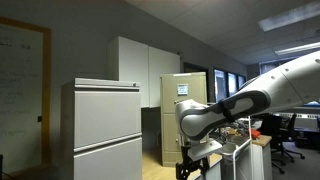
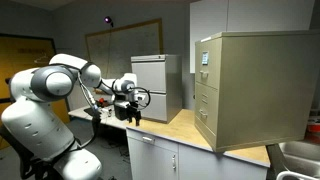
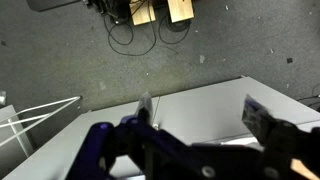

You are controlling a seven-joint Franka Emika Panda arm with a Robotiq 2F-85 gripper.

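My gripper hangs with its two fingers wide apart in the wrist view, and nothing shows between them. Below it are the dark floor [image 3: 200, 65] and a pale grey cabinet [image 3: 185, 110]. In exterior view 2 the gripper [image 2: 130, 117] is near the left end of the wooden countertop, in front of a grey filing cabinet [image 2: 150, 75]. Exterior view 1 shows the arm reaching in from the right, the gripper [image 1: 190, 172] low near the bottom edge. Its fingertips are hard to make out there.
A tall beige filing cabinet [image 2: 255, 85] stands on the right of the counter, with a sink [image 2: 300, 160] beyond it. White drawers [image 2: 155, 155] lie under the countertop. White wire bars [image 3: 35, 112] and loose cables [image 3: 130, 42] show in the wrist view.
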